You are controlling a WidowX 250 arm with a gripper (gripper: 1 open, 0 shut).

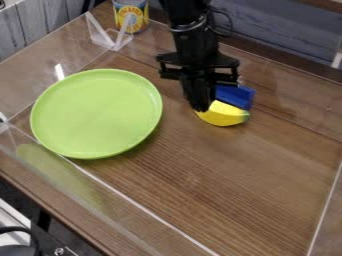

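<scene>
My black gripper (pixel 201 95) hangs over the upper middle of the wooden table, its fingertips at the left end of a yellow object (pixel 225 114). Whether the fingers hold it cannot be told, as the gripper's own body hides the space between them. A blue object (pixel 238 97) lies just behind the yellow one, partly hidden by the arm. A large green plate (pixel 94 115) lies to the left.
A can (pixel 131 14) stands at the back left edge. Clear plastic edging runs along the left side. The front and right of the wooden table (pixel 227 190) are bare.
</scene>
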